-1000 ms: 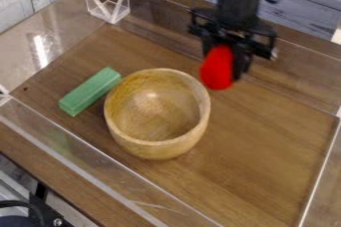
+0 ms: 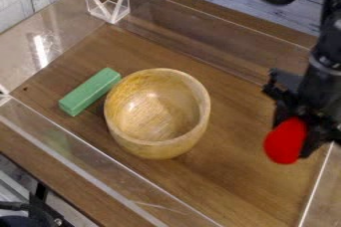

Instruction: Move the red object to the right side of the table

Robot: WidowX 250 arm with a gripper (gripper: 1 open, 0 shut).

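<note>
At the right of the camera view, my gripper is shut on the red object, whose rounded lower part shows below the dark fingers. Its upper part is hidden by the gripper. The red object appears over the right part of the wooden table; whether it touches the surface I cannot tell.
A wooden bowl sits left of centre, seemingly empty. Beside it on the left lies a green block. A clear plastic wall runs along the front left edge. Bare table lies between the bowl and the gripper.
The arm has swung right and towards the near side of the table, carrying the red object from beside the bowl's far rim. The bowl and green block have stayed put.
</note>
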